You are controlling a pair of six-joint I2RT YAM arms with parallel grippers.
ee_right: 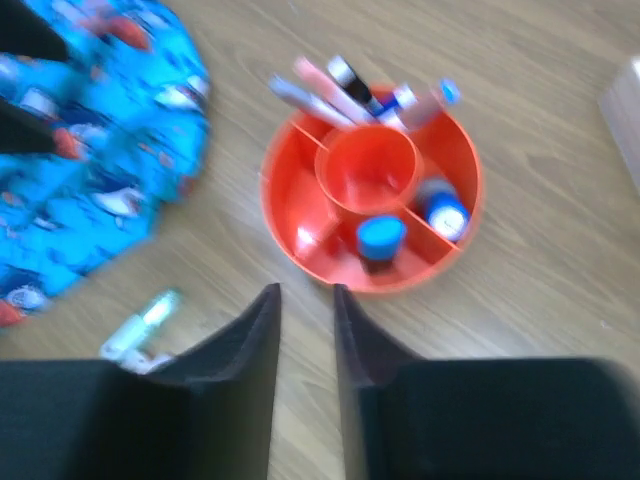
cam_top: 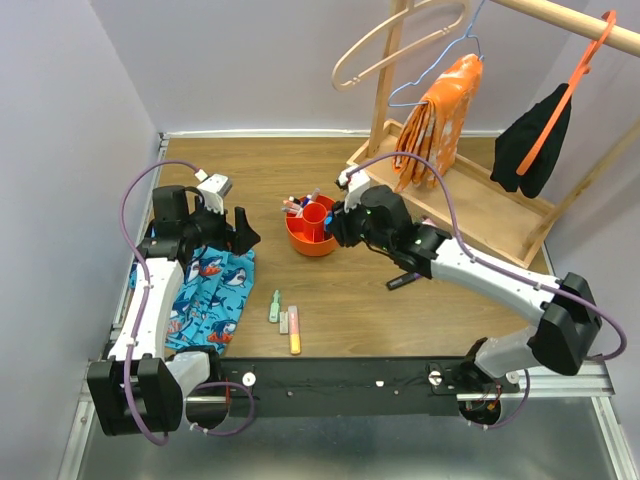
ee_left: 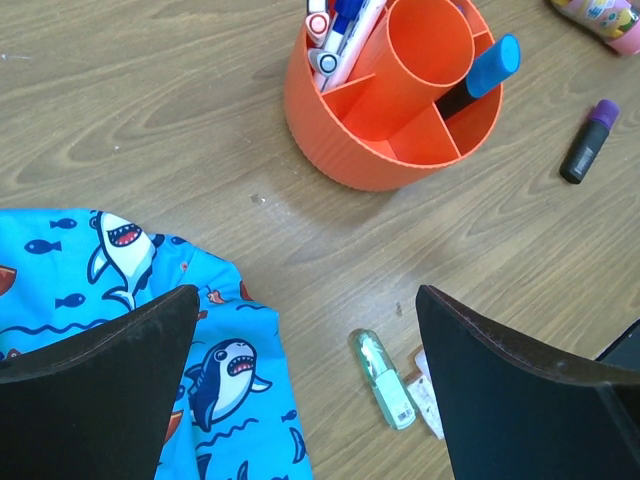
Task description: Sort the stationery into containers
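The orange divided pen holder [cam_top: 300, 236] holds pens and markers around its central cup, including a blue-capped marker [ee_left: 492, 62]. My right gripper [cam_top: 340, 225] hangs beside and above the holder's right; its fingers look close together in the blurred right wrist view, their grip unclear. My left gripper [cam_top: 234, 232] stands open over the shark-print cloth [cam_top: 210, 290], empty. A black marker with purple cap [ee_left: 590, 142] lies right of the holder. A green tube [cam_top: 275, 305], a small pale item [cam_top: 284, 323] and a yellow-pink stick [cam_top: 295, 331] lie at the front.
A wooden rack [cam_top: 470, 200] with an orange cloth [cam_top: 435, 125], hangers and a black cloth [cam_top: 530, 135] fills the back right. A pink printed bottle [ee_left: 600, 20] lies right of the holder. Bare wood surrounds the front items.
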